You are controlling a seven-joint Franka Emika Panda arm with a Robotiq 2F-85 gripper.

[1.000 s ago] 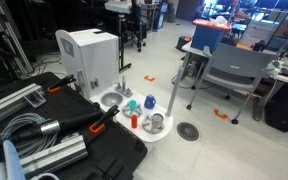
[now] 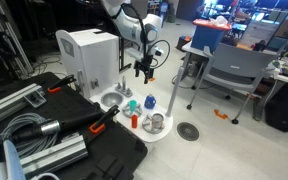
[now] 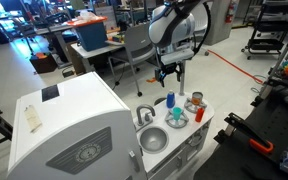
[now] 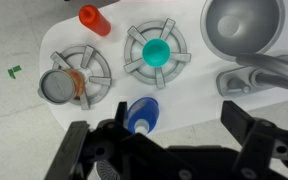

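Note:
My gripper stands open in the wrist view, fingers wide apart, above the edge of a small white counter (image 4: pixel 199 88). A blue bottle with a white cap (image 4: pixel 142 114) shows below, between the fingers and nearer the left one; nothing is gripped. On one burner stands a teal cup (image 4: pixel 157 52), on the other a metal can (image 4: pixel 57 86). A red bottle (image 4: pixel 95 20) is at the counter's far edge in that view. In exterior view 2 the gripper (image 3: pixel 167 76) hangs above and behind the blue object (image 3: pixel 171 100), clear of it.
A sink (image 4: pixel 242 22) with a grey faucet (image 4: pixel 266 73) is set into the counter. The white cabinet (image 2: pixel 89 60) rises beside it. A grey chair (image 2: pixel 234 75) and a dark table (image 2: pixel 59 135) stand nearby. Floor right of the counter is open.
In exterior view 1 the arm has come down from above, beside the white cabinet, and the gripper has moved toward the counter. The counter objects stay in place.

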